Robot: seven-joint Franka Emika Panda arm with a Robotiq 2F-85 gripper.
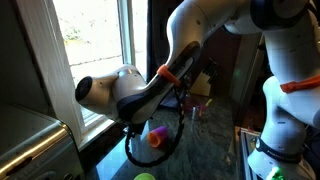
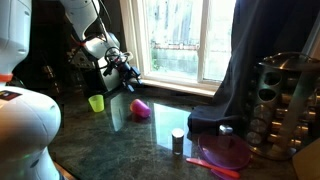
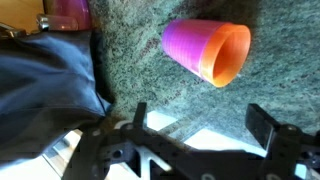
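Note:
A pink cup with an orange inside (image 3: 207,48) lies on its side on the dark speckled counter, its mouth facing right in the wrist view. The same cup (image 2: 140,108) shows near the middle of the counter in exterior view 2. My gripper hangs over the counter with its fingers wide apart and nothing between them; the cup is beyond the fingertips, not touching them. A green-yellow cup (image 2: 96,103) stands upright at the left in exterior view 2.
A silver can (image 2: 178,141), a red-handled tool (image 2: 214,168) and a pink plate (image 2: 226,152) occupy the right side of the counter. Behind them is a shiny metal spice rack (image 2: 275,105). A dark cloth (image 3: 45,90) lies left in the wrist view. Counter around the pink cup is clear.

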